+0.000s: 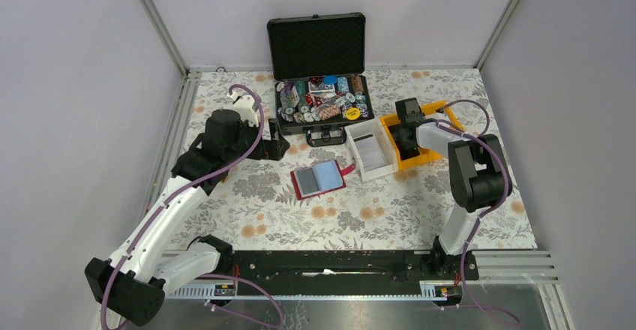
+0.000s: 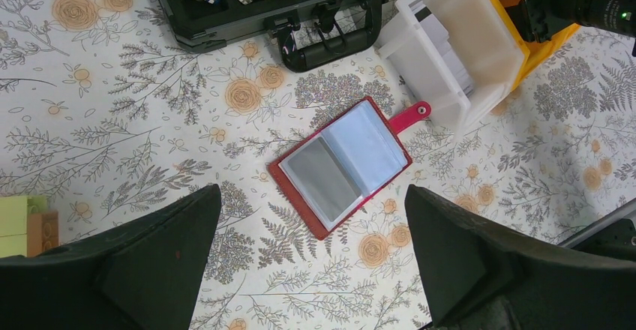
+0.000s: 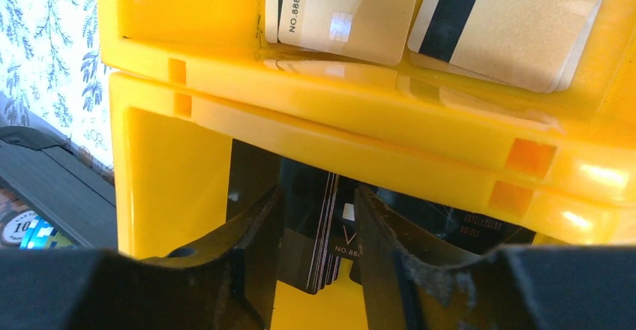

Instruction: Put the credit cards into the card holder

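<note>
Inside the yellow bin nearest the white box, several black cards lean in an overlapping row. My right gripper is part open over them, its two fingers apart around the card edges; whether they touch a card I cannot tell. Pale gold cards lie in the neighbouring yellow bin. The card holder lies open on the table, red-edged with grey and pale blue inner faces. Up and left of it, my left gripper hangs open and empty; the holder shows between its fingers in the left wrist view.
A white box with white cards stands between the holder and the yellow bins. An open black case of poker chips sits at the back. Bare tablecloth lies in front of the holder.
</note>
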